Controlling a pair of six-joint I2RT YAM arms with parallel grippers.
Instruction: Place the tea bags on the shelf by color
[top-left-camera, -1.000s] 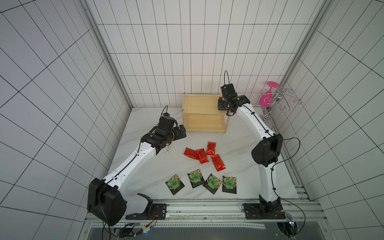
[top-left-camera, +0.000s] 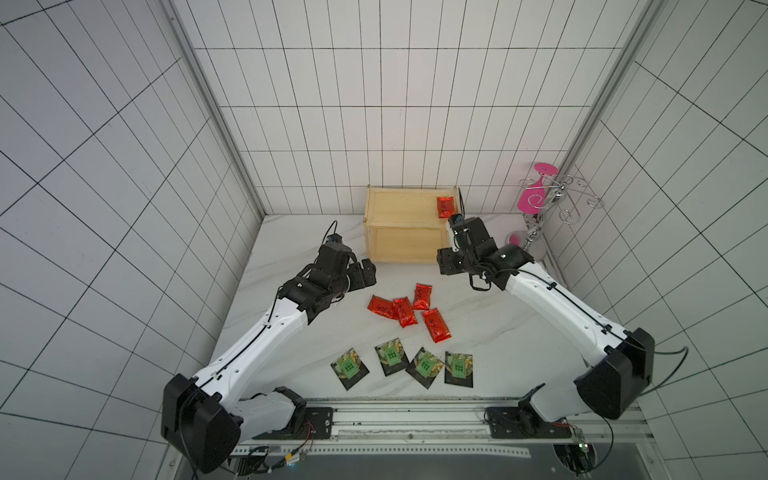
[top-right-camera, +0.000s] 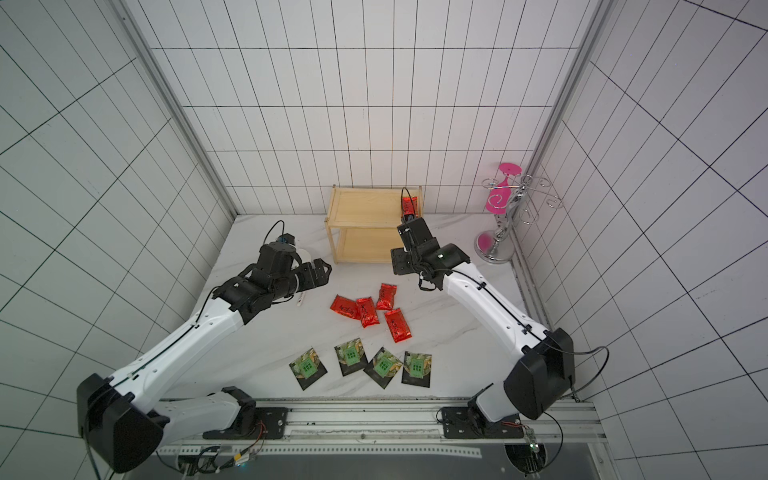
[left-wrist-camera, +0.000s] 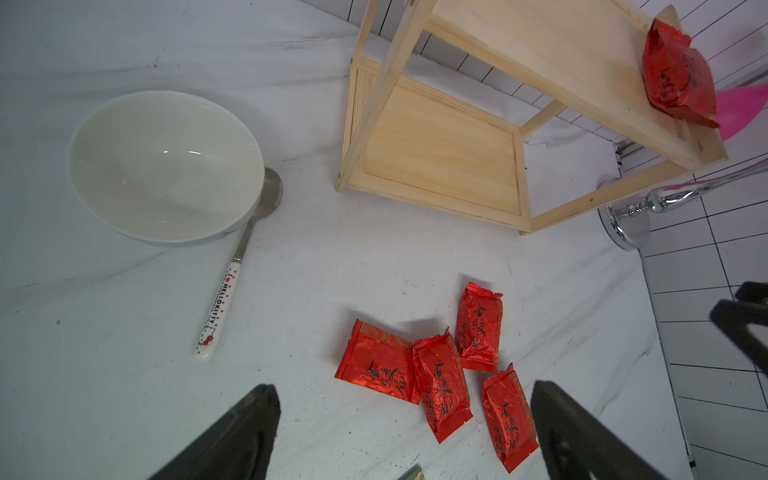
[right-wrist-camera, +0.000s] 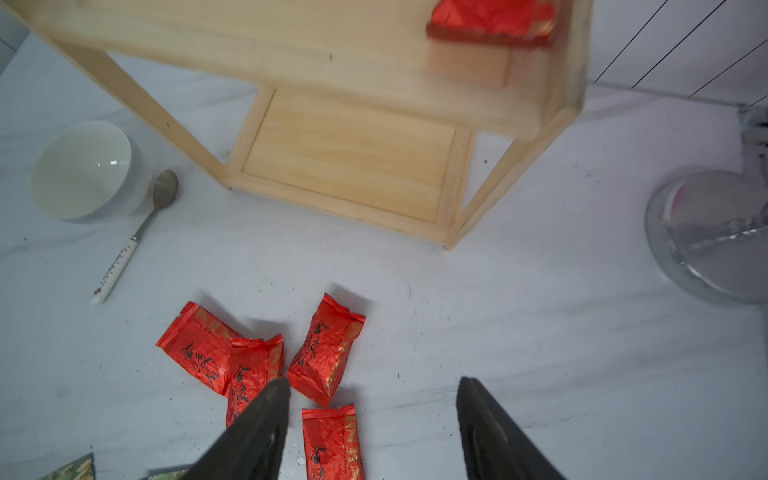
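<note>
One red tea bag (left-wrist-camera: 678, 73) rests on the upper shelf board (top-left-camera: 400, 204) at its right end. Several red tea bags (left-wrist-camera: 376, 364) lie in a cluster on the table before the shelf, and several green tea bags (top-right-camera: 349, 356) form a row near the front edge. My left gripper is open and empty above the table, left of the shelf's front. My right gripper hangs empty in front of the shelf's right part, above the red bags, its fingers apart.
A white bowl (left-wrist-camera: 164, 168) and a spoon (left-wrist-camera: 216, 312) lie left of the shelf. A metal stand (top-right-camera: 496, 248) with pink items stands at the back right. The table between shelf and metal stand is clear.
My right arm has pulled back and down from the upper shelf, uncovering the red bag there. My left gripper has shifted slightly.
</note>
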